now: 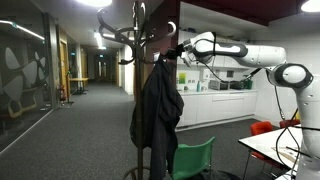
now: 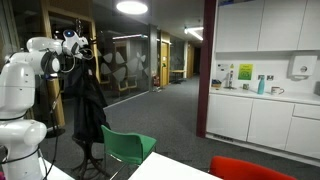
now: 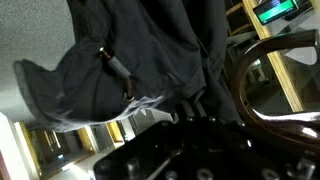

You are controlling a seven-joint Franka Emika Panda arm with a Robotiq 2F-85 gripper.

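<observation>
A black jacket (image 1: 160, 110) hangs long and loose beside the pole of the coat rack (image 1: 139, 80). High up near the rack's curved hooks, my gripper (image 1: 174, 52) is at the top of the jacket, shut on its dark cloth. In the wrist view, folds of the jacket (image 3: 150, 50) fill the middle and reach down to the gripper. The exact pinch is dark and hard to make out. A brown curved hook (image 3: 240, 75) shows close by on the right. Whether the jacket rests on a hook is unclear.
A green chair (image 2: 130, 147) stands near the foot of the rack. A white table (image 2: 185, 168) and a red chair (image 2: 245, 168) are farther right. White cabinets (image 1: 215, 105) line the back wall, and the carpeted corridor on the left is open.
</observation>
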